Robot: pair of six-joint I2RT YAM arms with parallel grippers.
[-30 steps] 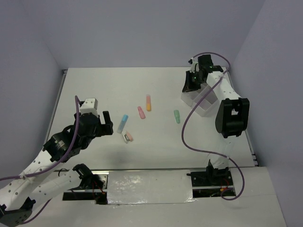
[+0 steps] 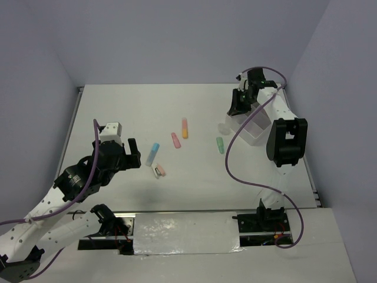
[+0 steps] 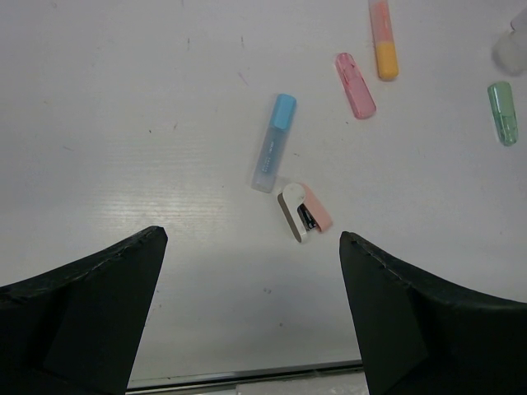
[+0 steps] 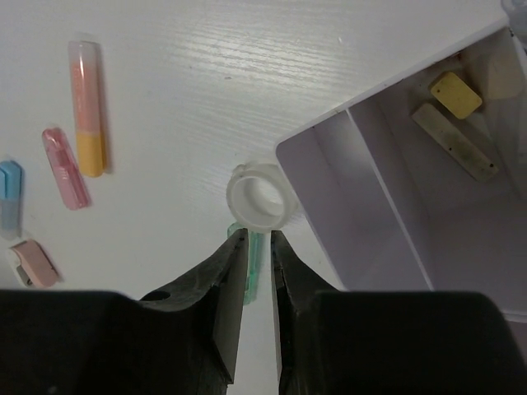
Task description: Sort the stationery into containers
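Stationery lies on the white table: a blue stick, a pink-and-white stapler, a pink piece, an orange-and-pink stick and a green piece. My left gripper is open over the near left. My right gripper is by the back-left side of the grey container, fingertips slightly apart, with a clear ring-shaped object just beyond them. The green piece is partly hidden behind those fingers. A yellow block and a long pale piece are inside the container.
The back-left and near-middle areas of the table are clear. Walls stand at the sides and back, and purple cables run along both arms.
The clear ring-shaped object now shows on the table left of the container, absent in the earlier top views. My right arm has shifted slightly; the left is still.
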